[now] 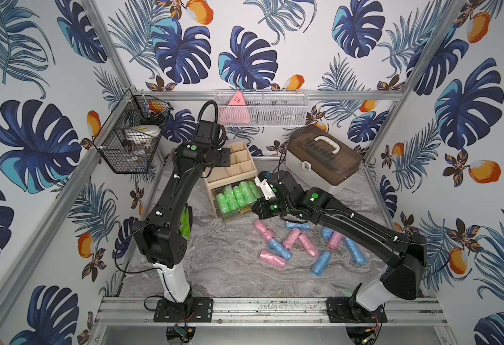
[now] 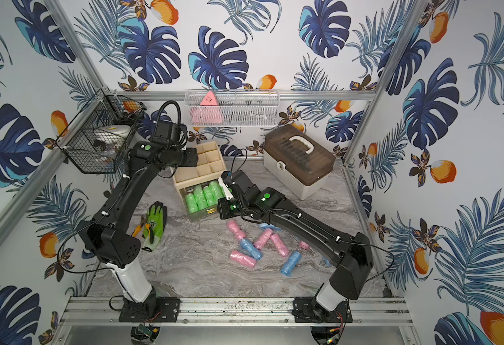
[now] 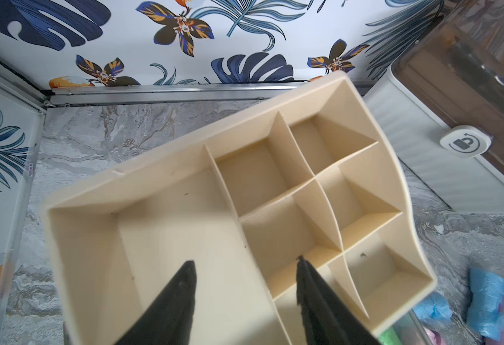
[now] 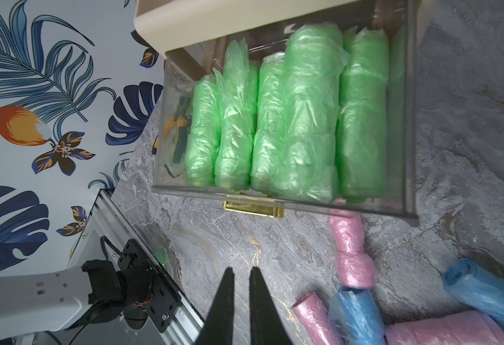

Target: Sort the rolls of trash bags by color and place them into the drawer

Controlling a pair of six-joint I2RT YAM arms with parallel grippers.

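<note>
The open clear drawer (image 4: 410,143), with a gold handle (image 4: 253,207), holds several green rolls (image 4: 309,109) lying side by side. My right gripper is above the table in front of the drawer, its fingers nearly together with nothing showing between them. Over the cream organizer's open top tray (image 3: 177,230), my left gripper stands open and empty. Pink rolls (image 1: 272,258) and blue rolls (image 1: 321,262) lie loose on the table; the right arm covers part of this area in the top views.
A case with a brown lid (image 1: 323,152) stands behind the right arm. A green glove (image 2: 156,221) and an orange-handled tool (image 2: 139,226) lie on the left. A black wire basket (image 1: 134,138) hangs at the left wall. Bare table (image 1: 223,258) lies front left.
</note>
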